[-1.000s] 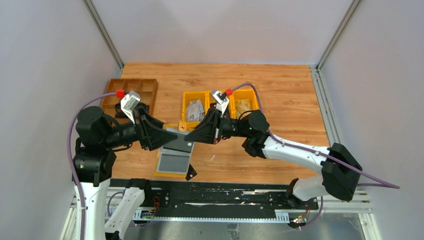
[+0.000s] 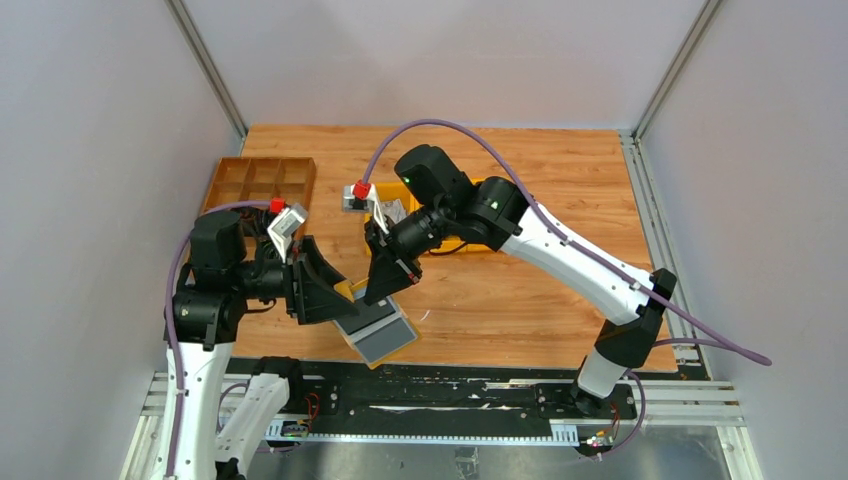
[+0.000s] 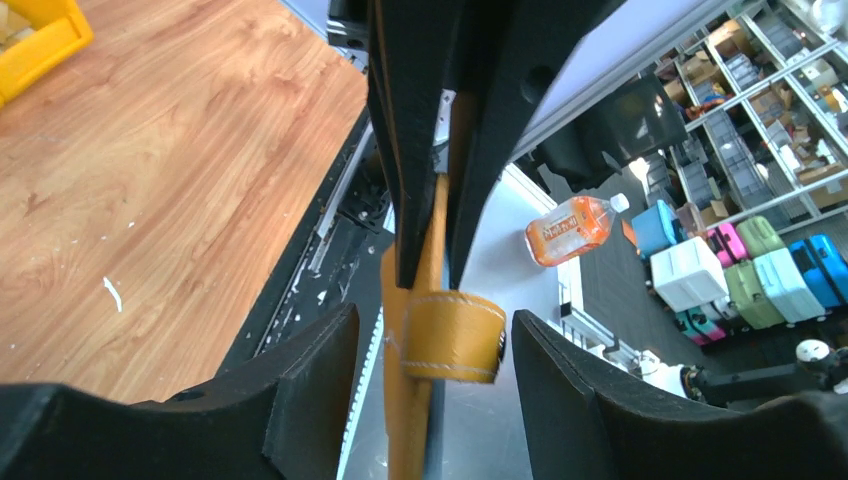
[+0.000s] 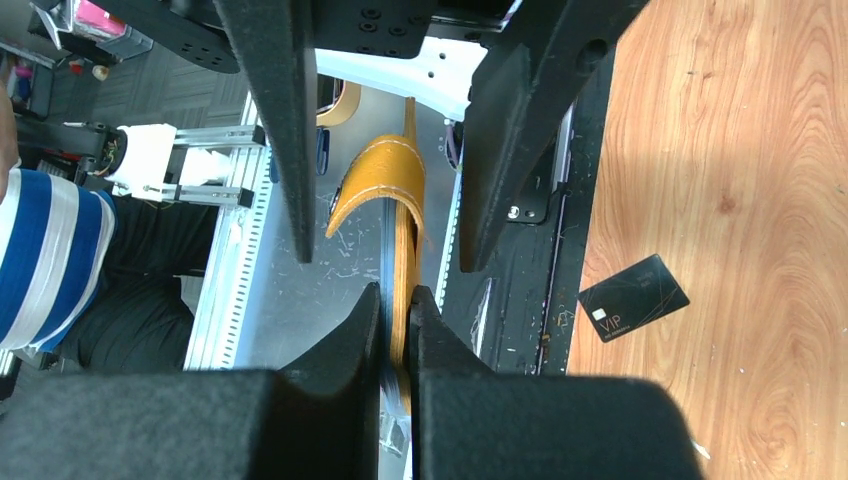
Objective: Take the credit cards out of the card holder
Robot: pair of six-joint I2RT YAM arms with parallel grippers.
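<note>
The yellow card holder (image 2: 393,341), open with grey panels, hangs in the air between the two grippers. My right gripper is shut on it; in the right wrist view the holder stands edge-on, its curled strap (image 4: 378,165) upward. My left gripper is open around the holder's strap (image 3: 450,335), fingers either side of it, apparently not closed on it. A black VIP card (image 4: 633,298) lies on the wooden table in the right wrist view; the holder hides it in the top view.
A wooden compartment tray (image 2: 262,172) is at the back left; yellow bins (image 2: 385,192) stand at the back centre, partly hidden by the right arm. The table's front edge borders a black rail. The right side of the table is clear.
The right arm has risen and shifted leftward, and the left gripper moved right. The holder has turned and moved toward the front right, now covering the black card in the top view.
</note>
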